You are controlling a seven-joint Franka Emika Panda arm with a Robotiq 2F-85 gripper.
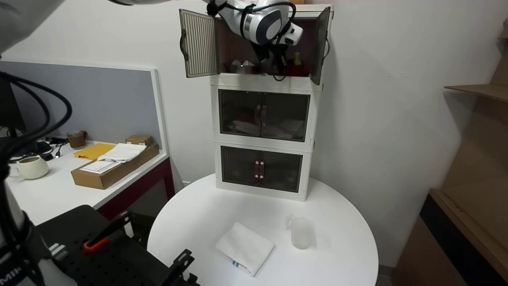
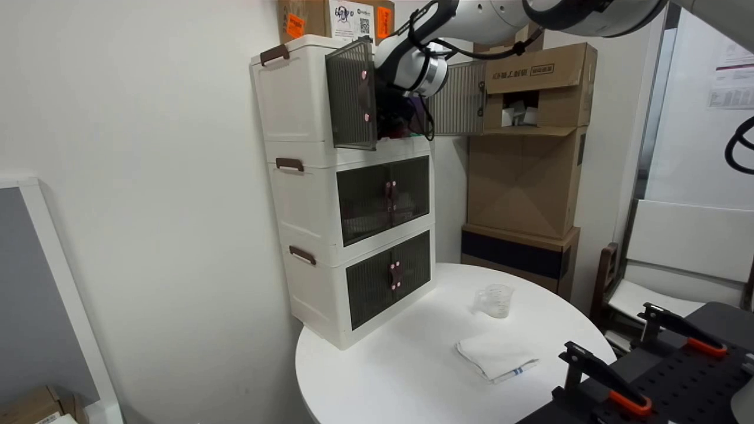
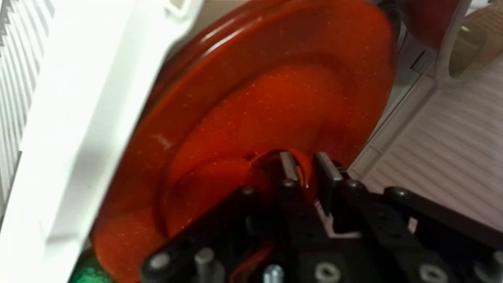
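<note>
My gripper is inside the top cabinet, its two fingers part open with a narrow gap between them. A large red plate [image 3: 283,103] is behind the fingertips in the wrist view. Something else orange-red shows through the gap; whether the fingers touch it is unclear. In exterior view 1 the arm's wrist [image 1: 269,26] reaches through the open doorway, and the fingers are lost in shadow. The left cabinet door [image 1: 200,43] and right cabinet door [image 1: 322,45] both stand open.
Metallic items [image 1: 243,66] and a yellow-green object [image 1: 297,58] are inside the top cabinet. Both lower compartments are shut. Below, a folded white cloth [image 1: 245,248] and a clear measuring cup [image 1: 302,232] rest on the round table [image 1: 190,214].
</note>
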